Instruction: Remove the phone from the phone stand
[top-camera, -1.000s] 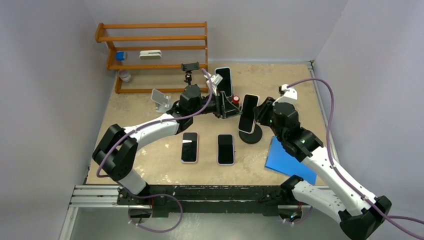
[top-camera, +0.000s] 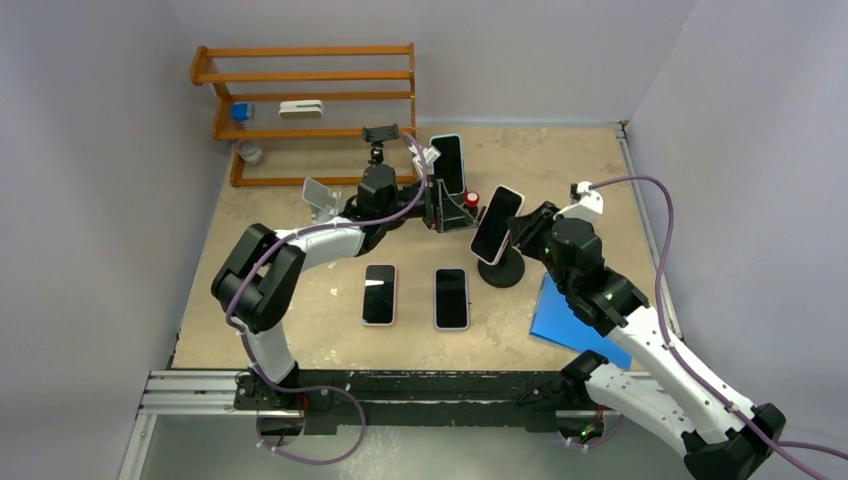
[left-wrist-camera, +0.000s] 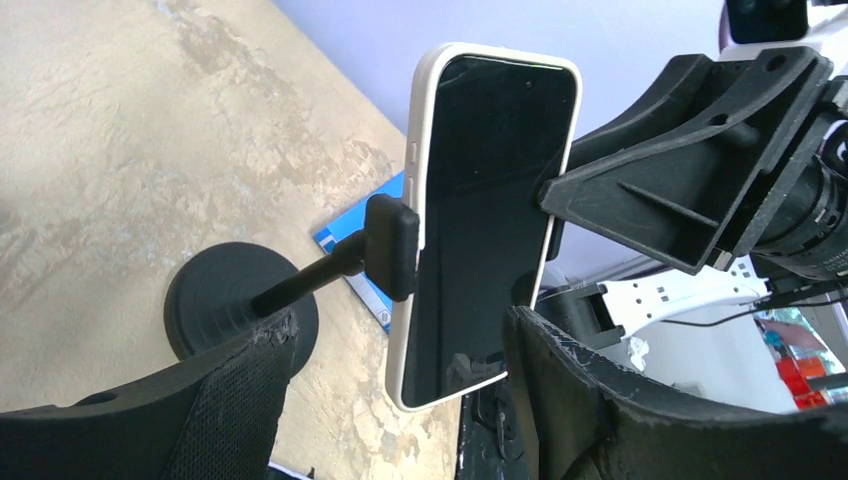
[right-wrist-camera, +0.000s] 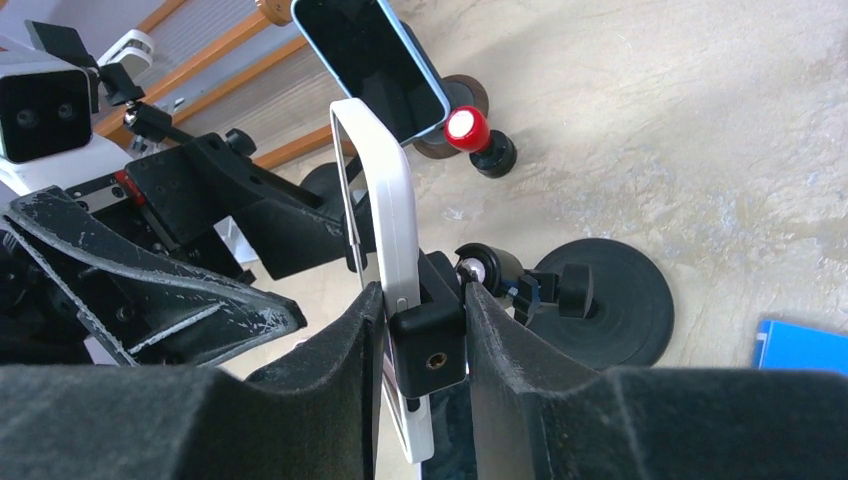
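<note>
A white-edged phone (left-wrist-camera: 490, 200) with a dark screen leans in the phone stand, whose round black base (top-camera: 502, 268) rests on the table. One black stand clamp (left-wrist-camera: 392, 247) grips the phone's near edge in the left wrist view. At the opposite edge, my right gripper has its fingers on both sides of another clamp block (right-wrist-camera: 428, 345); whether they press on it is unclear. My left gripper (top-camera: 462, 207) is open at the phone's left side, nothing held. In the left wrist view its fingers (left-wrist-camera: 245, 390) are spread, with the phone's lower end beyond the gap.
Two phones, a left one (top-camera: 379, 295) and a right one (top-camera: 452, 299), lie in front. Behind are another phone (top-camera: 448, 163) and a red-topped object (top-camera: 472, 198). A wooden rack (top-camera: 310, 51) stands back left; a blue folder (top-camera: 570, 325) lies right.
The phone has tilted, its top swinging slightly right. My right gripper and wrist shifted a little right and to the front. The left arm's elbow moved right, while its gripper stayed nearly in place.
</note>
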